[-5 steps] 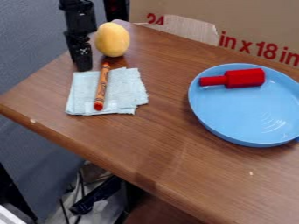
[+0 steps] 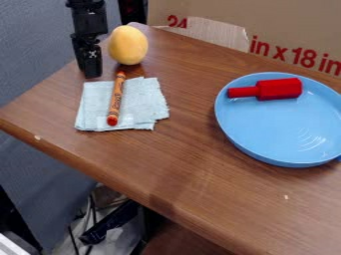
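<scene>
My black gripper (image 2: pixel 90 62) hangs at the upper left, beside a yellow mango-like fruit (image 2: pixel 128 45); whether its fingers are apart is unclear at this size. Just below, a folded pale cloth (image 2: pixel 95 103) carries an orange crayon-like stick (image 2: pixel 116 99). On the right, a blue plate (image 2: pixel 280 140) holds a red rolling-pin-shaped object (image 2: pixel 277 88).
The wooden table (image 2: pixel 186 199) has clear space in the middle and lower part. Its left edge runs diagonally, with floor and cables below. A cardboard box (image 2: pixel 293 35) stands along the back.
</scene>
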